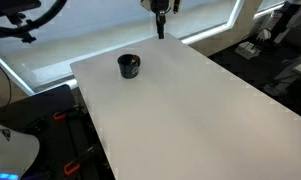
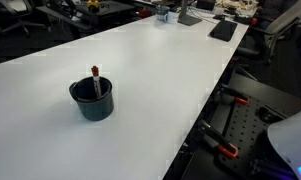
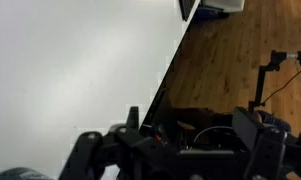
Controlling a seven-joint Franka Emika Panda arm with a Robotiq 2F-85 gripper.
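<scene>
A small black cup (image 1: 129,66) stands upright on the white table (image 1: 195,110). In exterior view 2, a red-tipped marker (image 2: 96,80) pokes up out of this cup (image 2: 92,100). My gripper (image 1: 160,20) is at the top of exterior view 1, past the cup near the table's far end, and partly cut off by the frame. From the wrist view, the gripper is open over the table's edge, nothing showing between its fingers. A dark rounded shape at that view's lower left corner is too cropped to name.
Most of the table is bare. Past its edge, the wrist view shows a wooden floor (image 3: 215,75) and dark clutter. The white robot base (image 2: 292,138) stands beside the table. Dark equipment lines the far side in exterior view 1.
</scene>
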